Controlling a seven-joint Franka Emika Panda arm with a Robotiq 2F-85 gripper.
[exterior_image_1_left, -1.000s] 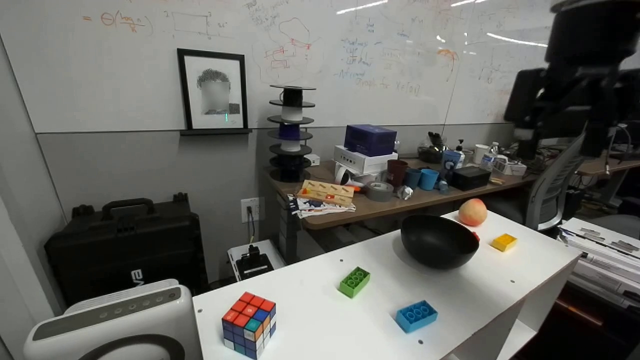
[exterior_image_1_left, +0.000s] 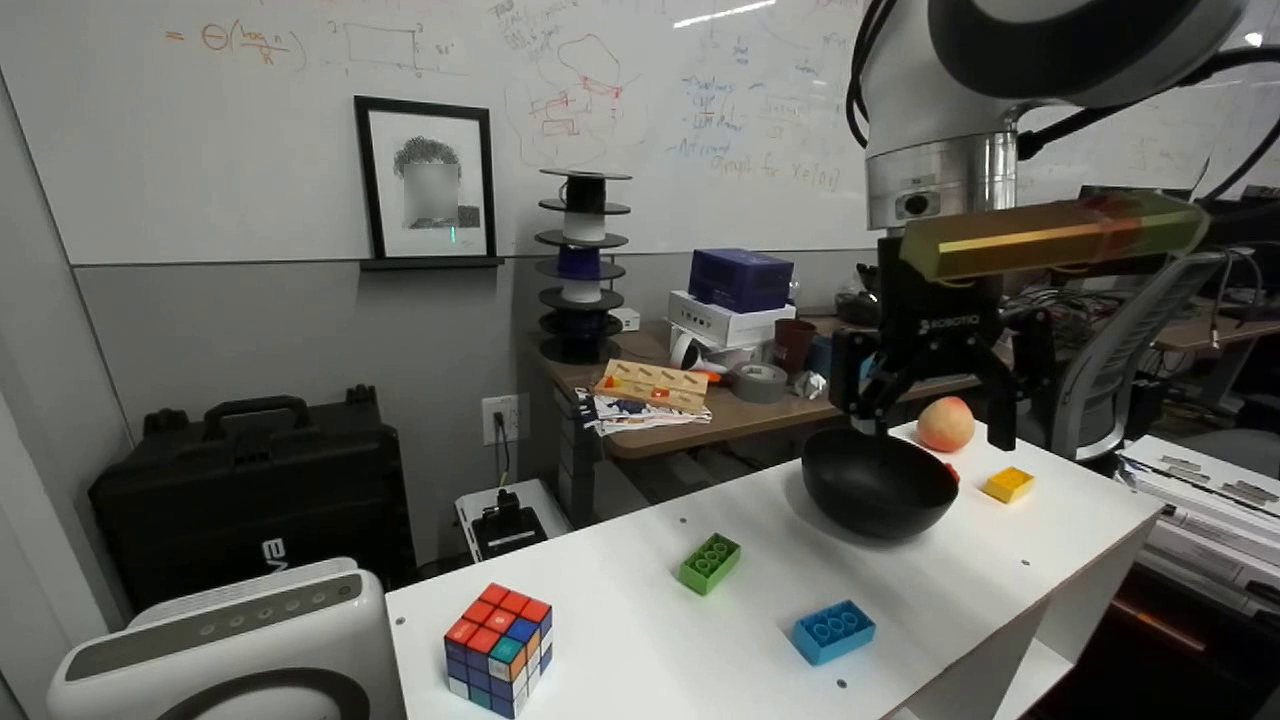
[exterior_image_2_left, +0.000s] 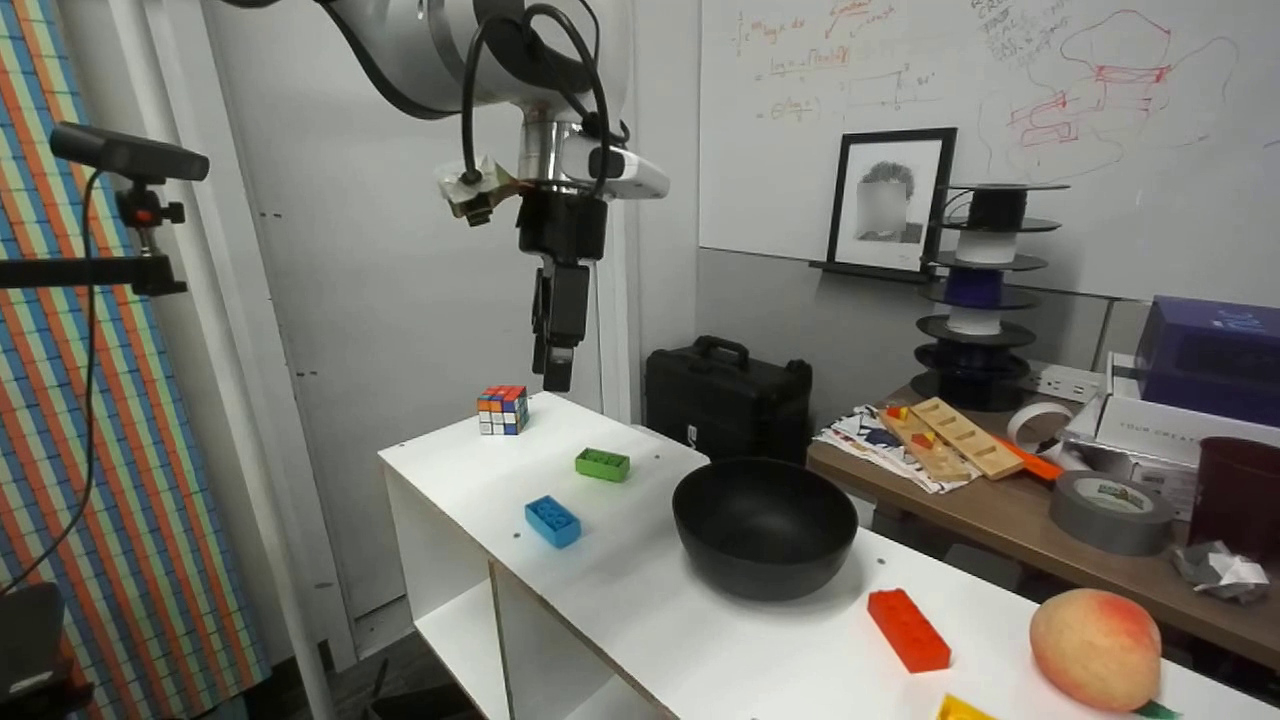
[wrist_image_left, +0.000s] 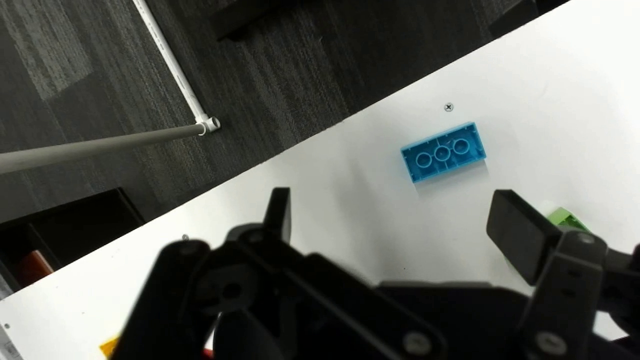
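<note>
My gripper (exterior_image_1_left: 938, 434) hangs above the white table with its fingers wide apart and nothing between them. In the wrist view, the blue brick (wrist_image_left: 442, 153) lies hollow side up, beyond the gap between my fingers. A green brick (wrist_image_left: 564, 219) is partly hidden behind the right finger (wrist_image_left: 520, 235). The black bowl (exterior_image_2_left: 764, 528) stands upright on the table and looks empty from the second exterior view. Also on the table are a red brick (exterior_image_2_left: 908, 630), a yellow brick (exterior_image_1_left: 1008, 484), a peach (exterior_image_2_left: 1094, 648) and a colour cube (exterior_image_1_left: 499, 649).
The white table (exterior_image_1_left: 624, 648) is bare between the cube and the blue brick. Its edge runs close to the blue brick, with dark floor (wrist_image_left: 288, 78) below. Behind it, a brown desk (exterior_image_1_left: 648, 438) holds tape, boxes and clutter.
In the first exterior view, my gripper has come down and left, from the upper right to above the bowl's side of the table. The objects on the table have stayed put.
</note>
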